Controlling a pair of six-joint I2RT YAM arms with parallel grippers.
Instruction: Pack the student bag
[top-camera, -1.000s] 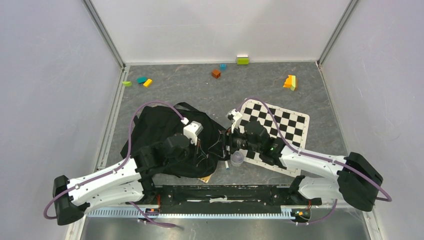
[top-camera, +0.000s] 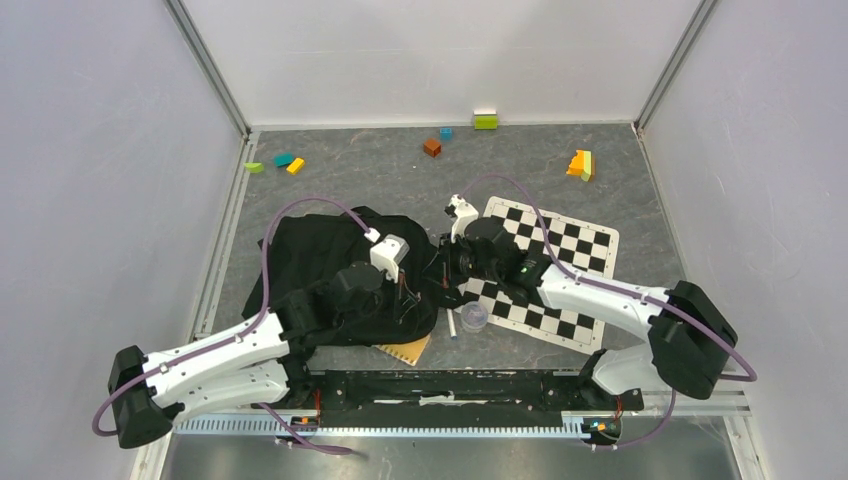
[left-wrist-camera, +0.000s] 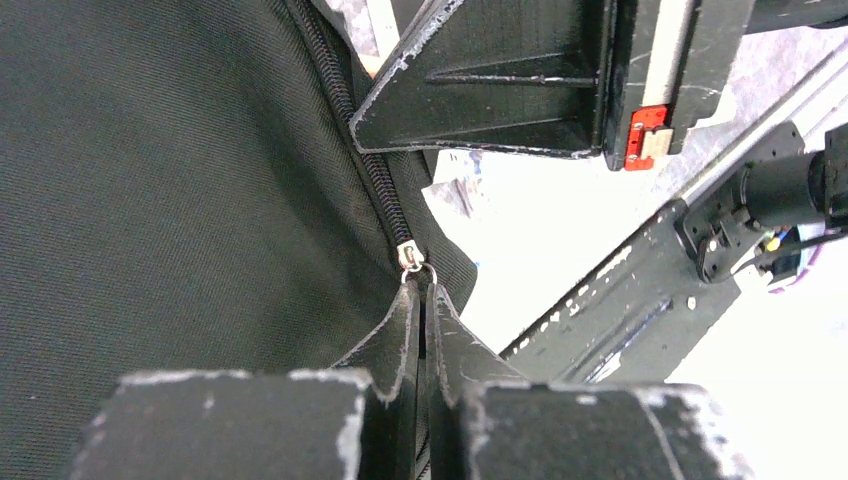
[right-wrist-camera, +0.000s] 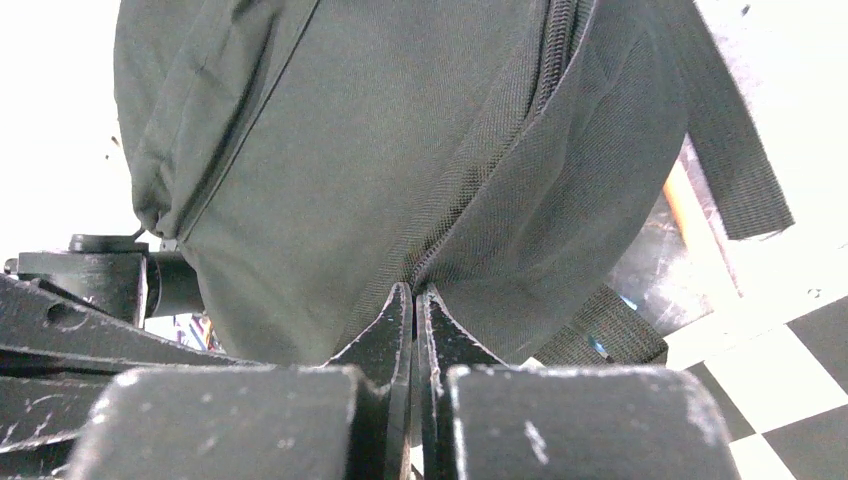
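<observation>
The black bag (top-camera: 300, 260) lies at left-centre, with both grippers over its right part. In the left wrist view my left gripper is shut on the ring of the zipper pull (left-wrist-camera: 410, 254), at the end of the zipper (left-wrist-camera: 330, 70). In the right wrist view my right gripper is shut at a seam beside the bag's zipper (right-wrist-camera: 555, 50); whether fabric is between its fingertips is hard to tell. A tan notebook-like item (top-camera: 405, 351) peeks out under the bag's front edge.
A checkerboard (top-camera: 578, 250) lies at right, with a clear round container (top-camera: 473, 316) and a white stick (top-camera: 452, 325) nearby. Several coloured blocks, including a brown one (top-camera: 432, 147), sit at the back, with bare floor before them.
My right gripper has shifted left and toward the back. The left gripper has moved slightly rightward. The bag's fabric has shifted, and more of the tan item shows.
</observation>
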